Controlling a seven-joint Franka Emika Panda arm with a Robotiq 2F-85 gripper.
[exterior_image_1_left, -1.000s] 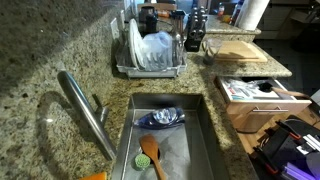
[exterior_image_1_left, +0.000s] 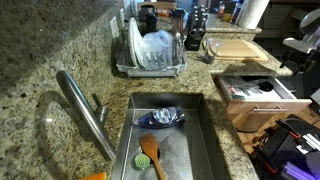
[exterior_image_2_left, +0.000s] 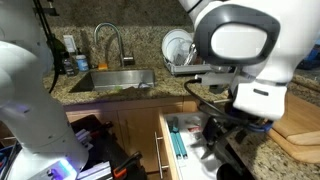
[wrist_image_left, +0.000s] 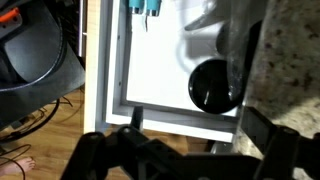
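My gripper stands open over the pulled-out white drawer (wrist_image_left: 175, 114), with nothing held between its fingers. A black round object (wrist_image_left: 212, 86) lies in the drawer, just beyond the fingertips in the wrist view. Utensils with blue handles (wrist_image_left: 145, 10) rest near the far end, and a clear, shiny item (wrist_image_left: 237, 45) runs along the counter side. In exterior view 1, part of the arm (exterior_image_1_left: 304, 48) enters from the right edge, above the drawer (exterior_image_1_left: 262, 90). Exterior view 2 shows the dark gripper (exterior_image_2_left: 225, 145) over the drawer; its fingertips are hard to make out.
The speckled counter (wrist_image_left: 290, 75) borders the drawer closely on one side. A wooden board (exterior_image_1_left: 235, 50) lies on the counter behind it. A dish rack (exterior_image_1_left: 150, 55) and a sink (exterior_image_1_left: 200, 155) with a wooden spoon (exterior_image_1_left: 148, 150) stand farther left.
The arm has come into exterior view 1 from the right edge and is now above the drawer. The sink and dish rack look the same.
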